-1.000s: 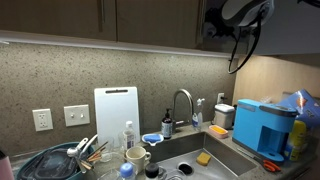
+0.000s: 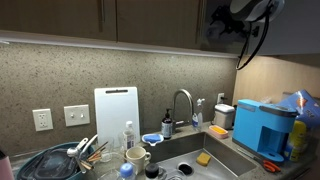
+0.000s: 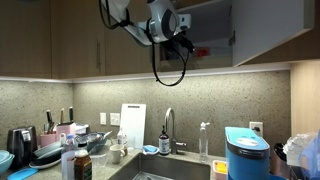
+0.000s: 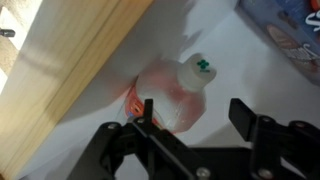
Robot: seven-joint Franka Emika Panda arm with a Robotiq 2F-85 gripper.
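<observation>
In the wrist view a translucent, pinkish bottle with a white cap bearing a green mark lies on a pale surface. My gripper is open near it, one finger toward the left and the other toward the right. Nothing is clasped between them. Exterior view 2 has the gripper up at an open wall cabinet. The cabinet's inside is mostly hidden in exterior view 1.
A wooden edge runs diagonally along the left of the wrist view, and a blue package sits at upper right. The open cabinet door stands right of the arm. Below are a sink and a blue appliance.
The arm has shifted slightly at the upper right of exterior view 1, and its hanging cable has changed shape. Objects on the counter have stayed put.
</observation>
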